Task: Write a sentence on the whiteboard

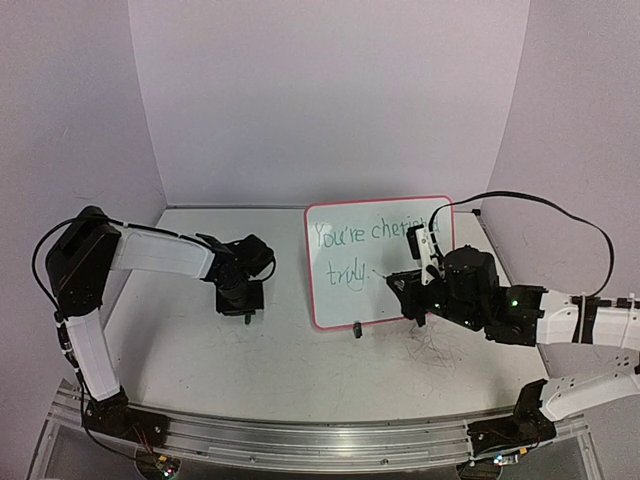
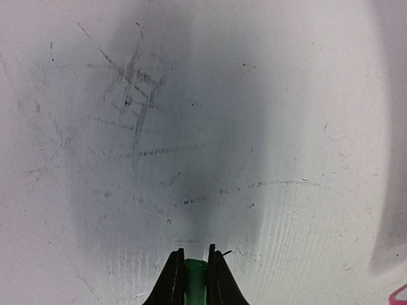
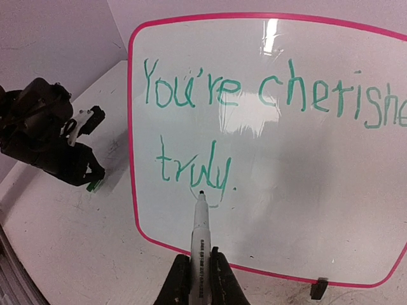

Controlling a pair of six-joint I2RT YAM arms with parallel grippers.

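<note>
The pink-framed whiteboard point(image 1: 400, 300) bears green handwriting reading "You're cherish… truly." in the right wrist view, cut off at that view's edge. A white marker point(image 3: 200, 248), uncapped with its tip up toward the board, is held by my right gripper, shut on its barrel. In that view the tip overlaps the area just below "truly"; whether it touches the board I cannot tell. A green marker cap point(image 2: 195, 279) sits between the fingers of my left gripper, shut on it, over bare table left of the board.
Black clips point(image 1: 357, 329) stand at the board's lower edge. Dark scuffs mark the white table point(image 1: 300, 370), whose front is clear. Below "truly" on the board is a faint curved line point(image 3: 206, 204). Walls enclose the back and sides.
</note>
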